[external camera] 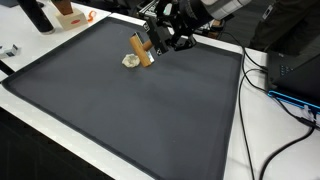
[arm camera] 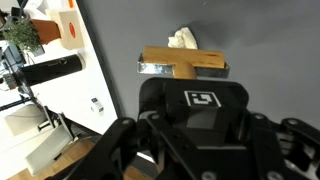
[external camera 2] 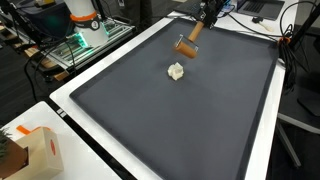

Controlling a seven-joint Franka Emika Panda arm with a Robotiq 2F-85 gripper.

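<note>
A wooden mallet-like tool [external camera: 141,50] hangs from my gripper [external camera: 165,38], which is shut on its handle. Its thick head [external camera 2: 187,46] points down and appears to be a little above the grey board. The wrist view shows the head [arm camera: 184,56] lying crosswise ahead of the gripper, with a silvery metal bracket along it; most of the handle is hidden by the gripper. A small crumpled whitish lump [external camera: 131,61] rests on the board close by the head. In the second exterior view this lump [external camera 2: 176,72] is apart from the tool.
The grey board [external camera: 130,105] is otherwise bare, with wide free room toward the front. White table [external camera 2: 85,72] borders it. Another robot arm [external camera 2: 90,30] stands beyond the left edge in the second exterior view. Cables [external camera: 245,120] run along the right side.
</note>
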